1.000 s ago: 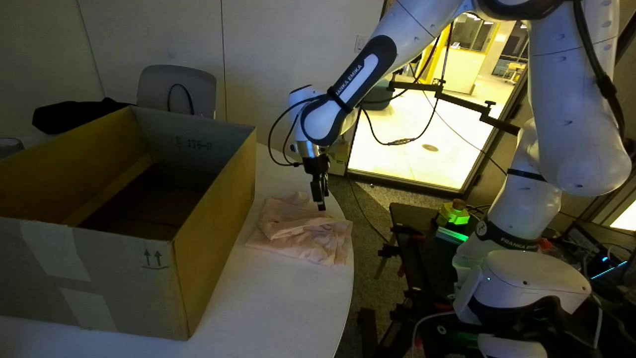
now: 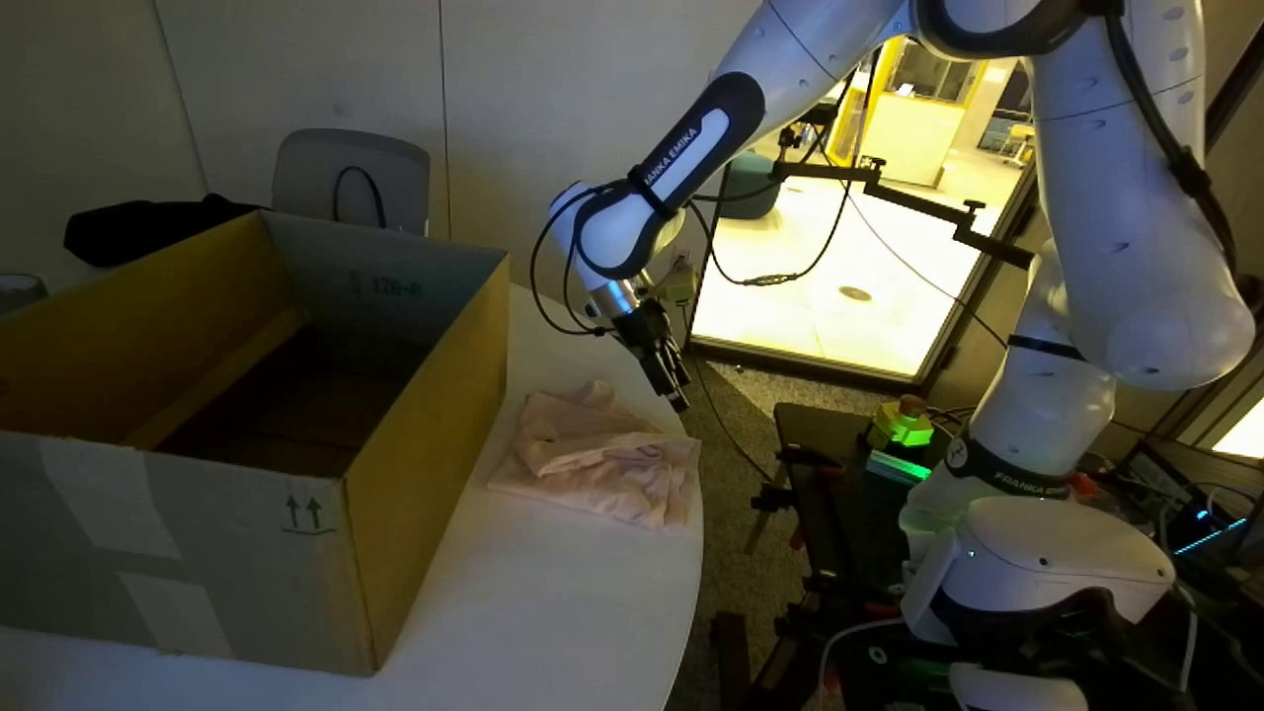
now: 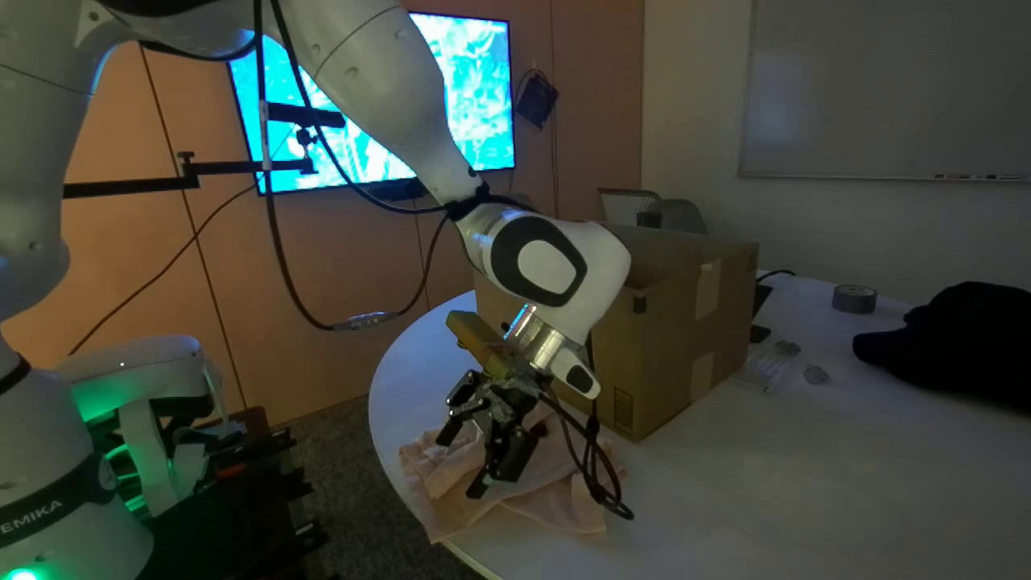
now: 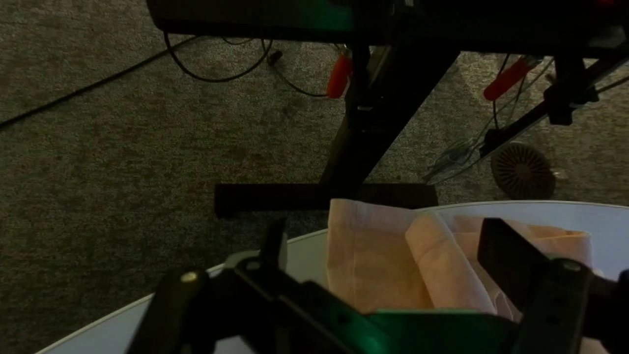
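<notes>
A crumpled pink cloth (image 2: 598,462) lies on the white round table, close to its edge and beside the cardboard box (image 2: 427,438). Above the cloth, my gripper (image 2: 677,401) hangs tilted toward the robot base, its fingers apart and empty. In exterior view 2 the gripper (image 3: 461,466) shows spread fingers in front of the cloth (image 3: 551,493). The wrist view has the cloth (image 4: 377,259) partly between the open fingers and below them, with its lower part hidden by the gripper.
The tall-sided open box takes up much of the table (image 2: 545,604). A dark garment (image 3: 957,338) and a tape roll (image 3: 854,299) lie farther off. Past the table edge are carpet and the black robot stand (image 2: 829,474).
The gripper has tilted from nearly vertical to leaning toward the robot base, its tips shifting right and slightly up. The cloth and box look unmoved.
</notes>
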